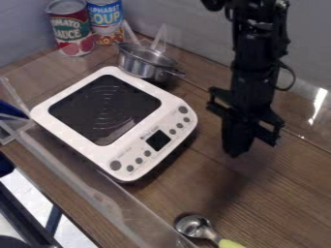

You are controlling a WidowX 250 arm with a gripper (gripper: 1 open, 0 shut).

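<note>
My black gripper (237, 145) points down over the wooden counter, right of a white induction cooktop (116, 124) with a dark top and small display. It looks shut, with nothing visible between its fingers. A metal spoon or scoop (195, 227) with a yellow-green handle lies at the bottom, in front of the gripper.
A metal pot (146, 66) stands behind the cooktop. A sauce can (70, 29) and a soup can (106, 21) sit at the back left against the wall. A clear plastic edge runs along the left front. The right counter is bare.
</note>
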